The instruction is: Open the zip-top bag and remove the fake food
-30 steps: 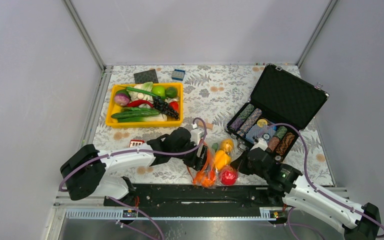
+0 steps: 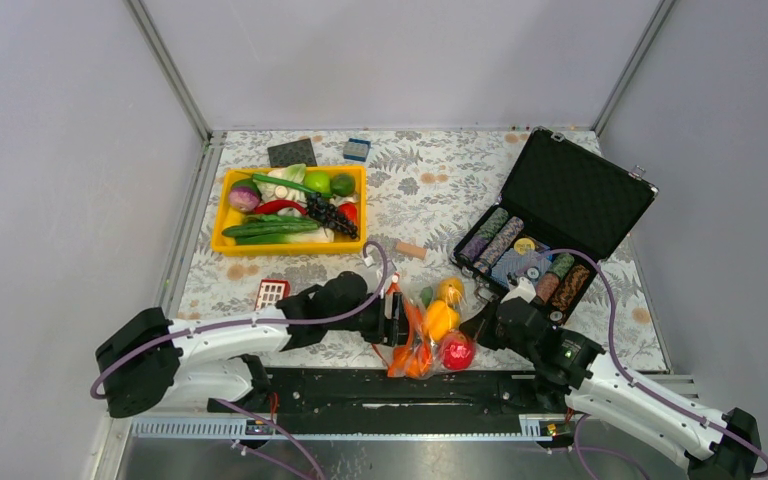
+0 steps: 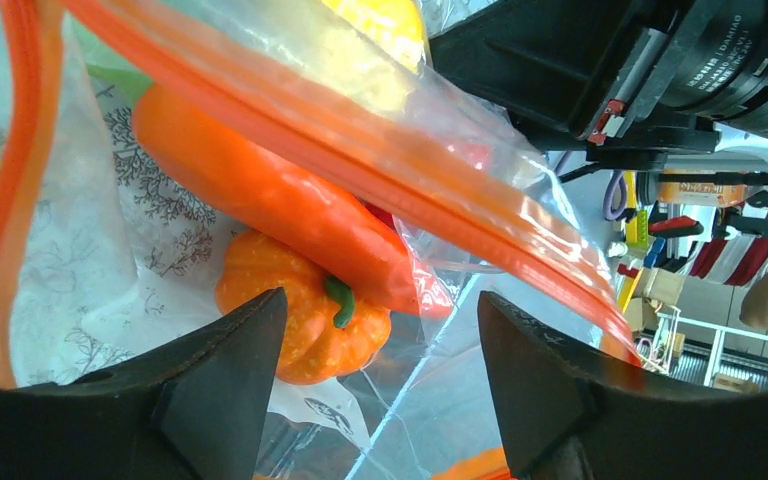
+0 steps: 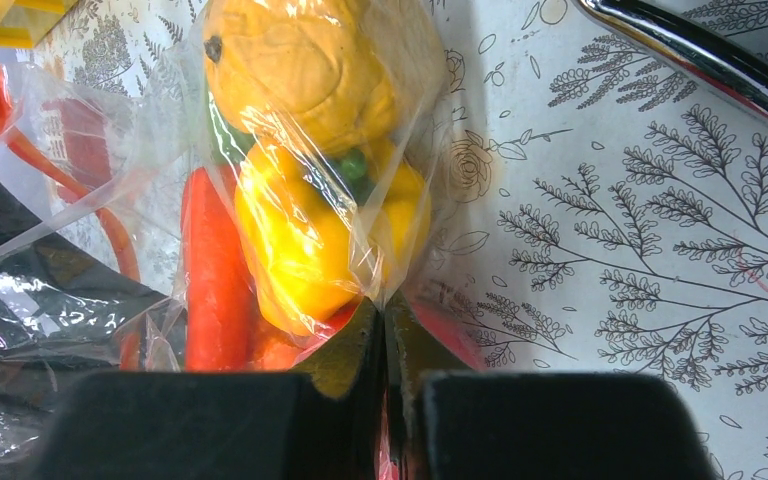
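A clear zip bag with orange zipper strips (image 2: 406, 330) lies at the table's front, holding a yellow pepper (image 4: 295, 235), a yellow squash (image 4: 300, 65), a red round item (image 2: 457, 350), an orange carrot-like piece (image 3: 270, 200) and a small pumpkin (image 3: 300, 330). My left gripper is part open over the bag's mouth, the pumpkin and orange piece seen between and beyond its empty fingers. My right gripper is shut on the bag's plastic beside the pepper.
A yellow tray (image 2: 218, 238) of fake produce stands at back left. An open black case (image 2: 575, 190) with poker chips is at right. A wooden block (image 2: 410, 249) and a red-framed item (image 2: 272, 292) lie nearby; the table's centre back is clear.
My left arm has shifted left and slightly toward the front, with the bag's orange strips more exposed. The right arm has stayed in place.
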